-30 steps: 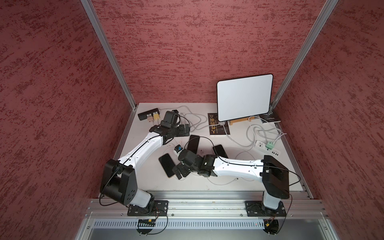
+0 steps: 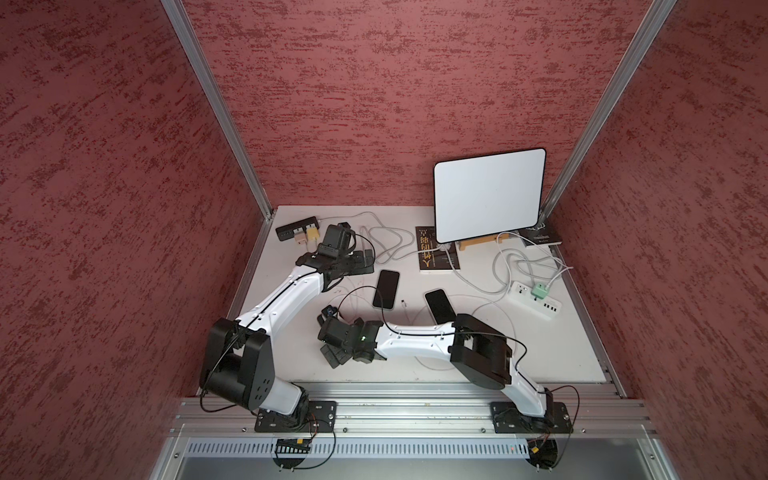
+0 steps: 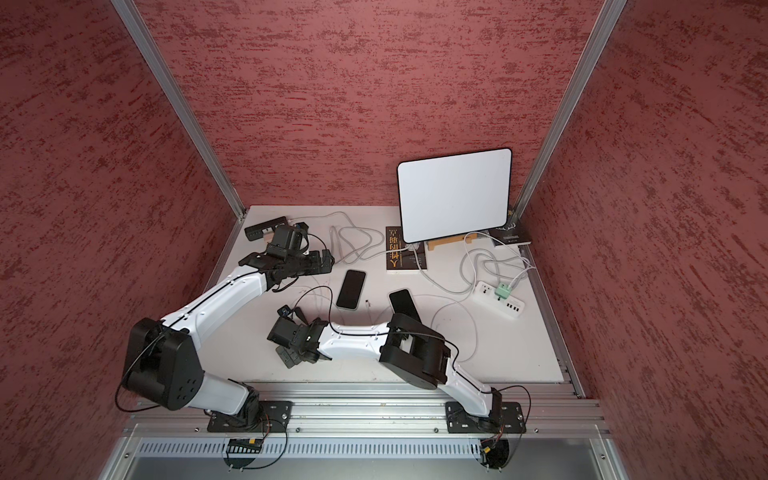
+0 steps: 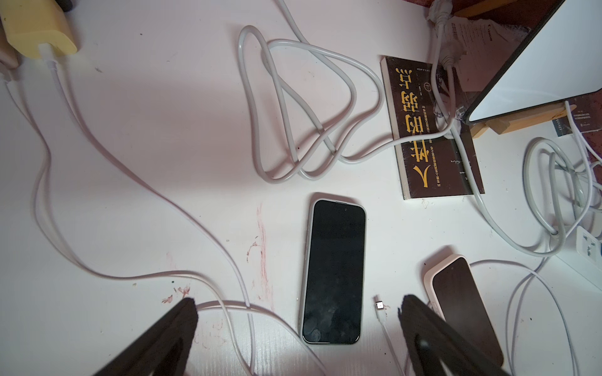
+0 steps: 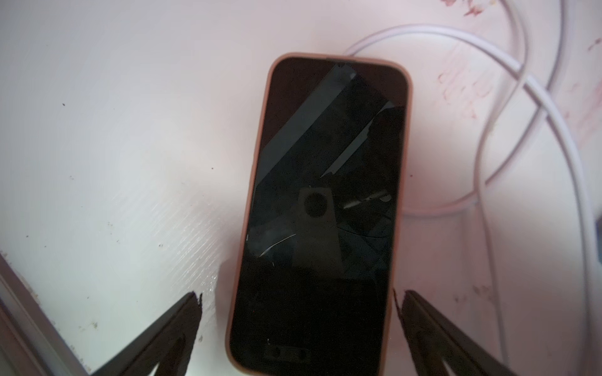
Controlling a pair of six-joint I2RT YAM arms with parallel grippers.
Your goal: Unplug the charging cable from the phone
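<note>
In the right wrist view, a dark phone in a pinkish case (image 5: pixel 323 206) lies screen up. My right gripper is open above it, one finger on each side of its near end. A white cable (image 5: pixel 464 36) curves away from the phone's far end; whether it is plugged in there is hidden. Another phone (image 4: pixel 334 272) lies mid-table in the left wrist view, and a third, pink-edged phone (image 4: pixel 467 307) sits right of it. Between these two rests a loose cable plug (image 4: pixel 379 305). My left gripper hovers open and empty above the table.
Coiled cables (image 4: pixel 307 119) and a book (image 4: pixel 432 131) lie at the back, near a white screen (image 2: pixel 489 196). A yellow charger (image 4: pixel 39 26) sits at back left; a white power strip (image 2: pixel 534 301) is on the right. The front-right table is mostly clear.
My right gripper has moved left and now covers the front-left phone, which lay exposed a second ago. The left gripper has shifted only slightly left.
</note>
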